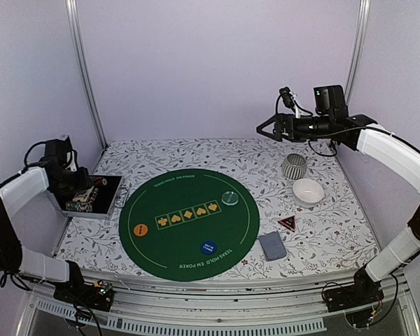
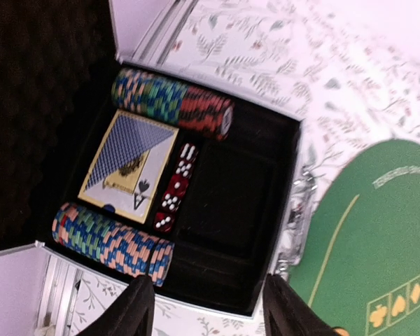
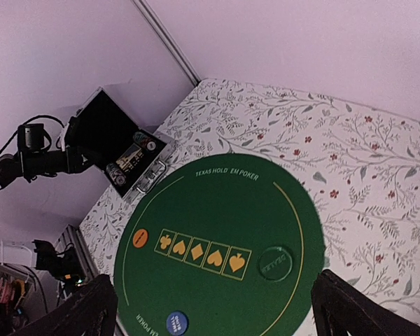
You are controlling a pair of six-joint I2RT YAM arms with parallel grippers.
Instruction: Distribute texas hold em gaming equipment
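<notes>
In the left wrist view an open black case [image 2: 227, 196] holds chip stacks along two sides, among them a red, green and blue row [image 2: 171, 101] and a blue and orange row [image 2: 112, 241]. Between them lie cards [image 2: 129, 164] and a column of red dice [image 2: 175, 185]; one compartment is empty. Above the case's near edge, my left gripper is open, its fingers apart and empty. High over the back right of the table hangs my right gripper, open and holding nothing. The green round mat [image 1: 189, 245] carries an orange disc [image 1: 141, 229], a blue disc [image 1: 208, 248] and a clear disc [image 1: 229, 198].
A ribbed cup [image 1: 294, 166], a white bowl [image 1: 308, 192], a red triangle [image 1: 288, 222] and a blue-grey card deck [image 1: 272, 246] sit right of the mat. The case's raised lid [image 2: 38, 119] stands on its left side. Behind the mat the tablecloth is clear.
</notes>
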